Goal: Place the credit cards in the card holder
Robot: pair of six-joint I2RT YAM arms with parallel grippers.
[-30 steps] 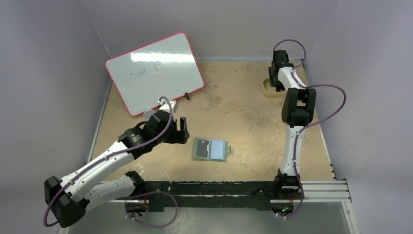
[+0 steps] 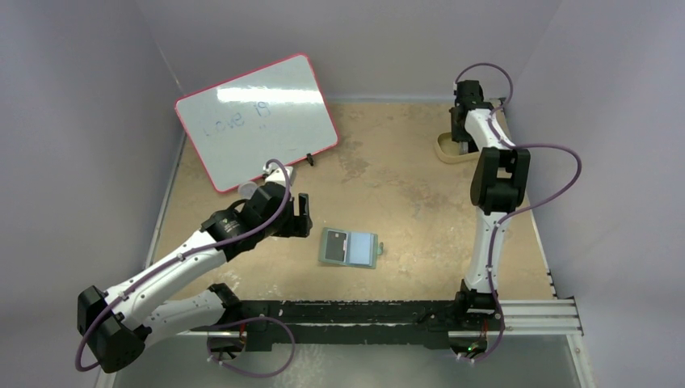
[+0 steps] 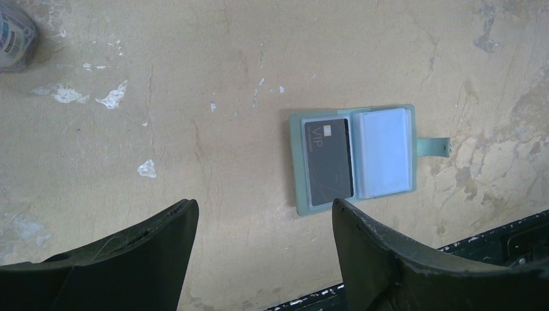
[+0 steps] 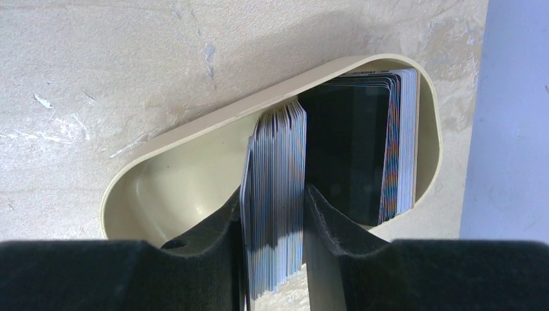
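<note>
The green card holder (image 3: 355, 204) lies unfolded on the table, a dark VIP card (image 3: 327, 162) in its left half and a clear pale-blue sleeve (image 3: 387, 152) on its right. Near it, my left gripper stands open and empty above the table. At the far right, a cream oval box (image 4: 213, 123) contains cards. My right gripper is at this box, one finger on each side of a pale stack of cards (image 4: 278, 149). Both fingers lie close against the stack; how firmly does not show. A second, dark-faced stack (image 4: 349, 136) fills the box's right end.
A red-edged whiteboard (image 2: 258, 113) lies at the back left, with a round clear container (image 2: 247, 190) by its lower edge. The box's left end is empty. Walls close off the back and right; the middle of the table is clear.
My right gripper has shifted slightly to the right at the box, after moving a little toward the back wall. The left arm has barely moved, and the card holder lies where it was.
</note>
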